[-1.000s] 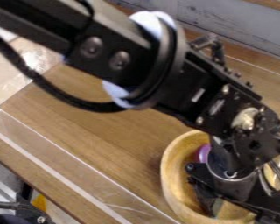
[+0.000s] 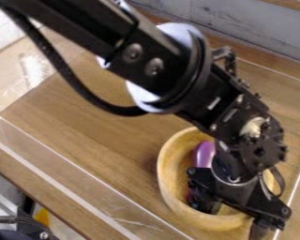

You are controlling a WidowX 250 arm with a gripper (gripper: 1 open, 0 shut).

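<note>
A wooden bowl [image 2: 172, 178] sits at the lower right of the camera view. My gripper [image 2: 231, 206] is down over and inside it, open, its dark fingers largely covering the bowl's interior. A purple object [image 2: 204, 153] shows in the bowl behind the gripper; what lies between the fingers is hidden.
A wooden tabletop [image 2: 83, 141] has free room left of the bowl. A grey wall edge runs along the back. Cables and metal parts lie off the table at the lower left.
My gripper has shifted left and back, sliding the bowl along with it.
</note>
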